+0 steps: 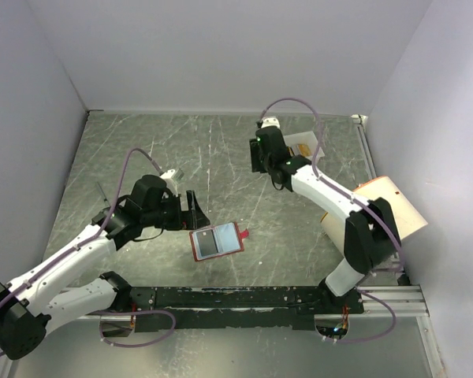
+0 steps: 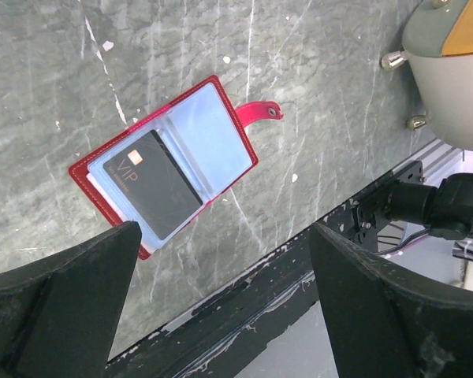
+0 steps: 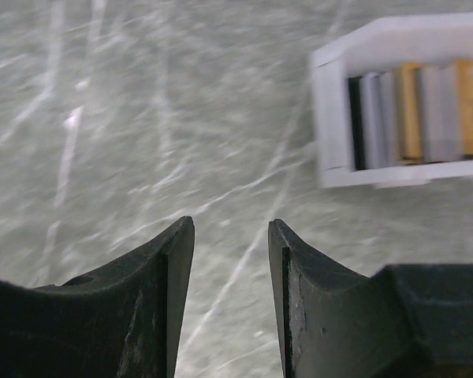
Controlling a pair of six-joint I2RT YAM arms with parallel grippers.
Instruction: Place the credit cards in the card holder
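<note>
A red card holder [image 2: 221,142] lies open on the table near the front, a dark VIP card [image 2: 152,184] in its pale sleeve. My left gripper hangs open above and left of it, nothing between the fingers. My right gripper is up at the back right, its fingers partly apart and empty, just left of a white box [image 3: 329,118] holding several upright cards [image 3: 411,110] in grey, black and orange.
A tilted tan-topped object [image 1: 394,205] stands at the right edge. A thin rod lies at the far left. The back middle of the table is clear.
</note>
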